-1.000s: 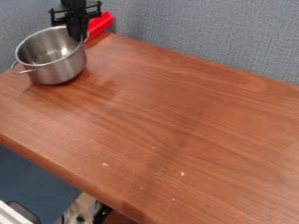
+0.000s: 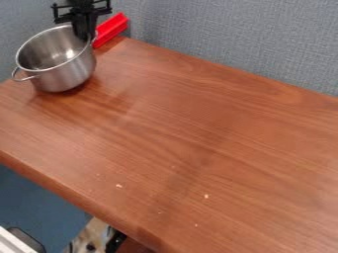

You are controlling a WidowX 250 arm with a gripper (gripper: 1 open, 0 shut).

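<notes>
A stainless steel pot [image 2: 53, 67] with side handles stands at the back left corner of the wooden table. My black gripper [image 2: 82, 30] is at the pot's rear right rim, its fingers low by the rim; whether anything is between them is too small to tell. A red object [image 2: 111, 27] lies just right of the gripper, behind the pot, partly hidden.
The wooden table [image 2: 199, 138] is bare across the middle and right, apart from small light flecks. A grey padded wall [image 2: 238, 40] runs along the back. Below the front left edge are a blue floor and some cables.
The gripper and pot show at most a very slight shift over the last second; the red object stays about where it was.
</notes>
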